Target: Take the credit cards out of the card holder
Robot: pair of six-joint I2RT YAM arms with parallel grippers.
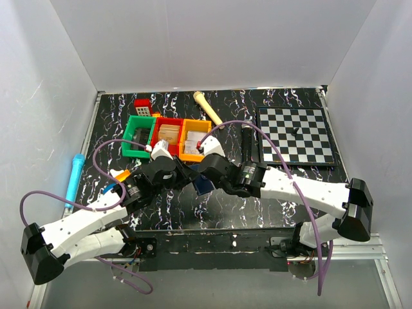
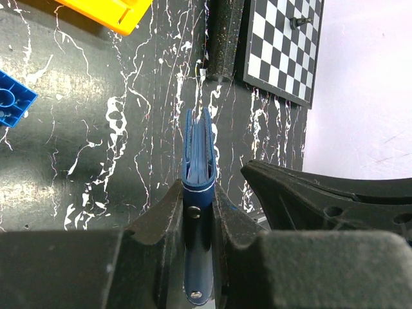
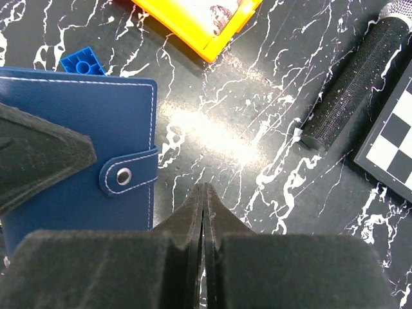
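Observation:
A dark blue card holder point(image 3: 77, 193) with a snap strap hangs above the middle of the table, partly under the arms in the top view. My left gripper is shut on it; the left wrist view shows it edge-on, upright between the fingers. In the right wrist view my right gripper is shut, nothing between its tips, just to the right of the holder. Whether cards sit inside the holder I cannot tell.
Green, red and orange bins point(image 1: 196, 125) stand at the back. A chessboard point(image 1: 296, 132) and a black cylinder point(image 3: 351, 84) lie to the right, blue plastic pieces point(image 3: 84, 63) to the left. The table point(image 2: 129, 167) is bare around the middle.

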